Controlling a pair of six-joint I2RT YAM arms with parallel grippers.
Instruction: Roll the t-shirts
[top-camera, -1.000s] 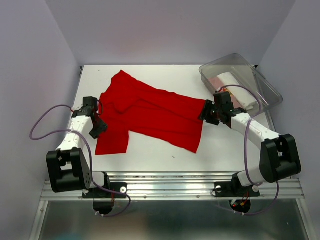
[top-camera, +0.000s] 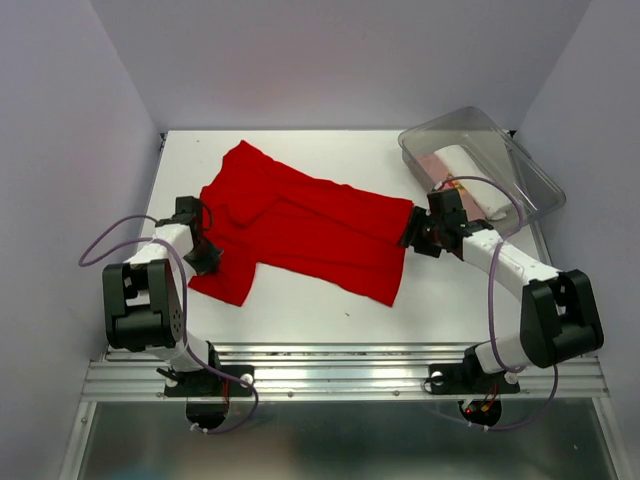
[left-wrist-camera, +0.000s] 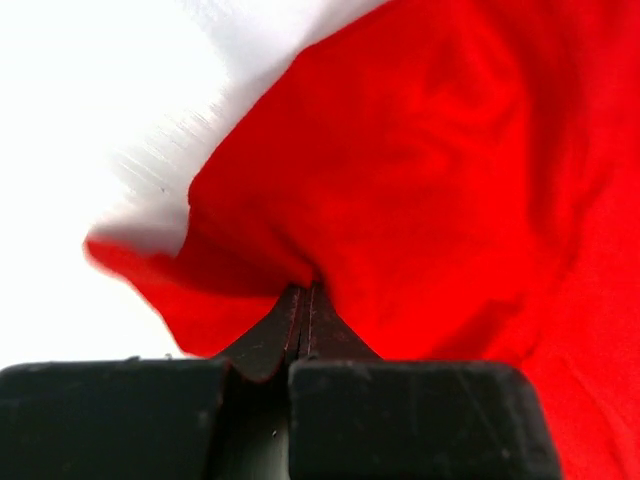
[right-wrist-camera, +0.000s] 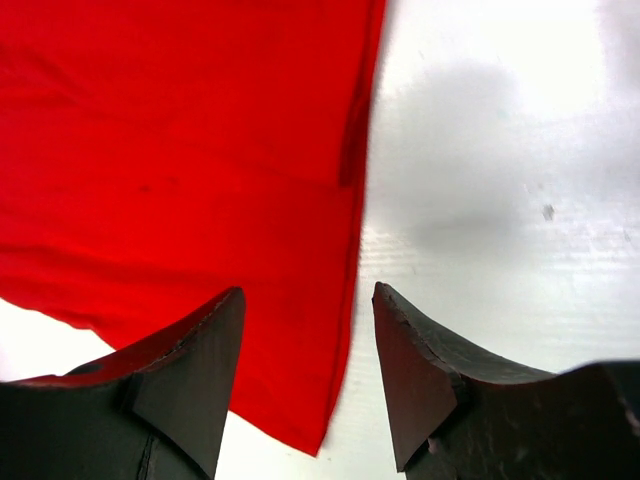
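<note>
A red t-shirt lies on the white table, its upper part folded over lengthwise and one sleeve spread toward the front left. My left gripper is down on that sleeve. In the left wrist view its fingertips meet, and the red cloth puckers right at them, a thin pinch of fabric caught there. My right gripper stands open at the shirt's right hem; in the right wrist view one finger is over the cloth and the other over bare table. Nothing is gripped between them.
A clear plastic bin stands at the back right, with a white roll and a pink one inside. White table is bare in front of the shirt and behind it.
My left gripper came from the sleeve's outer edge inward onto the cloth and shut. The sleeve's lower edge, straight before, now slants and has shifted. The right arm has barely moved.
</note>
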